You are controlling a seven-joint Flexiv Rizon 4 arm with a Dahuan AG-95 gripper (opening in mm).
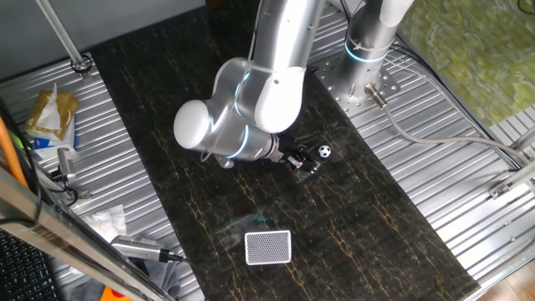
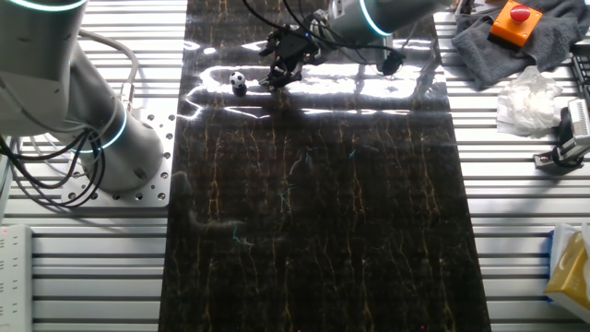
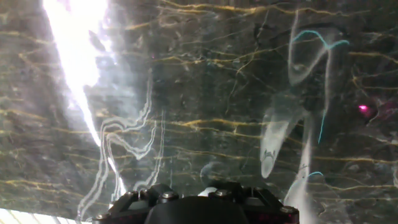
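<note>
A small black-and-white soccer-patterned ball (image 1: 324, 151) sits on the dark marble-look board, on the side towards the arm's base. My gripper (image 1: 313, 157) is low over the board right beside it, its black fingers spread apart and pointing at the ball. In exterior view 2 the ball (image 2: 238, 79) shows just left of the open gripper (image 2: 270, 65), with a small gap between. The wrist view has only the black gripper body along its bottom edge; a small white patch peeks over it, too little to identify.
A white tray with a dark mesh pattern (image 1: 268, 247) lies near the board's front. Tissues (image 1: 52, 114) and a brush-like tool (image 1: 138, 248) are off the board to the left. The arm's base (image 1: 359, 75) stands at the right. Most of the board is bare.
</note>
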